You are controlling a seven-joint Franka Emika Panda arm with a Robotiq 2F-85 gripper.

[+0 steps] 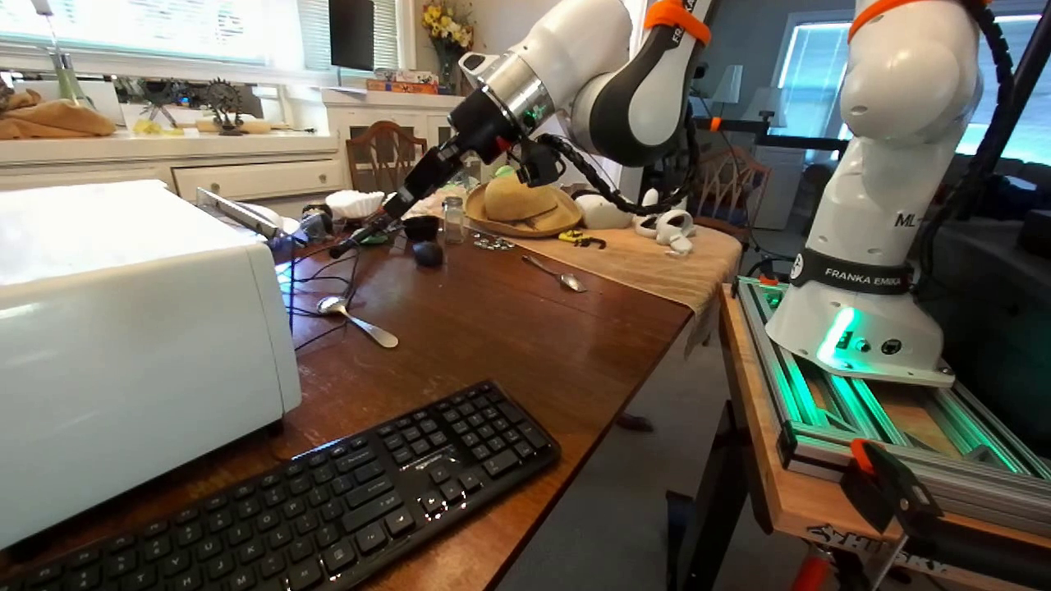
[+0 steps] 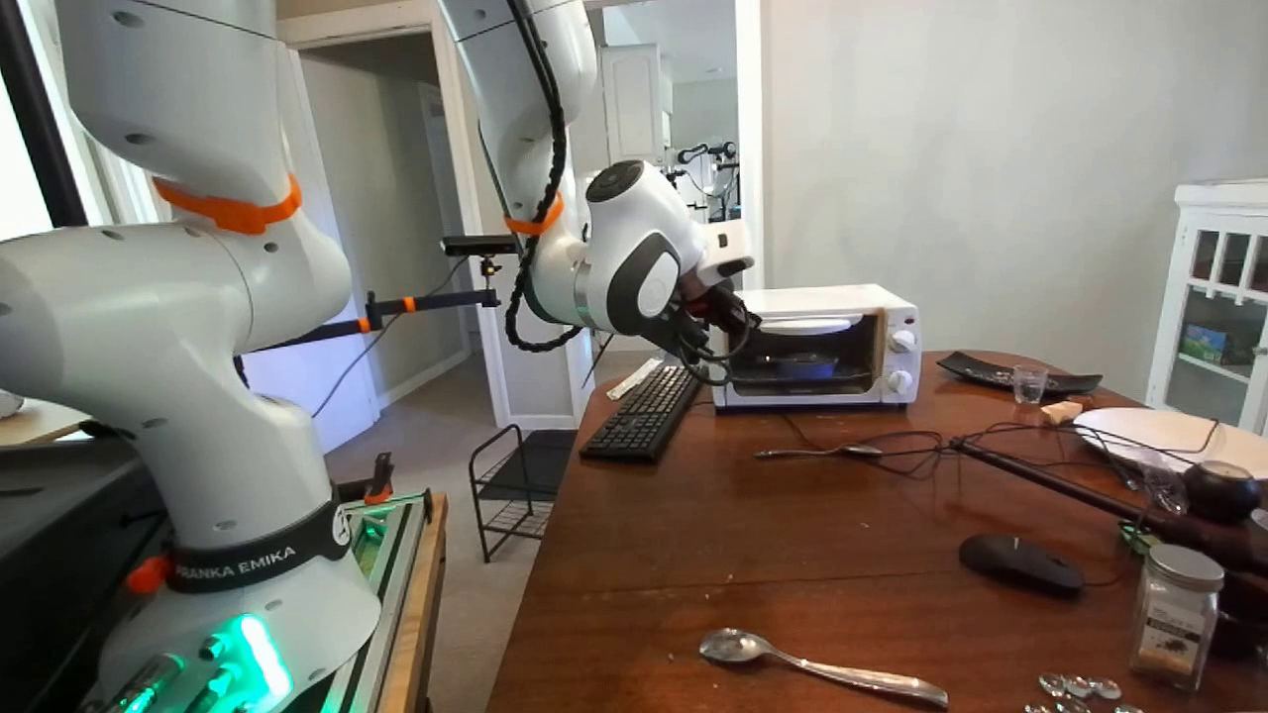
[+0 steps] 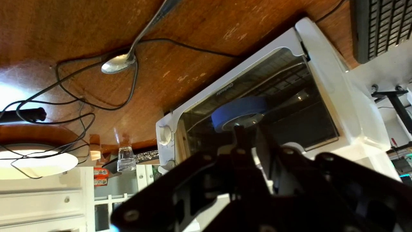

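My gripper is a dark silhouette in the wrist view, in front of the white toaster oven (image 3: 340, 92). A narrow pale strip shows between its fingers, but whether they grip anything cannot be made out. In the first exterior view the gripper (image 1: 386, 212) points down above the table behind the oven (image 1: 138, 345). The oven's glass door (image 2: 820, 356) looks shut, with its white handle (image 2: 793, 325) across the top. A blue ring-shaped object (image 3: 241, 110) is visible through the glass. On the table near the oven lies a spoon (image 1: 360, 323), across loose black cables.
A black keyboard (image 1: 394, 473) lies beside the oven. A second spoon (image 2: 820, 671), a mouse (image 2: 1019, 563) and a glass jar (image 2: 1177, 612) occupy the other end. A white plate (image 2: 1177, 434) and a black rod (image 2: 1046, 475) border the cables. Mid-table is open.
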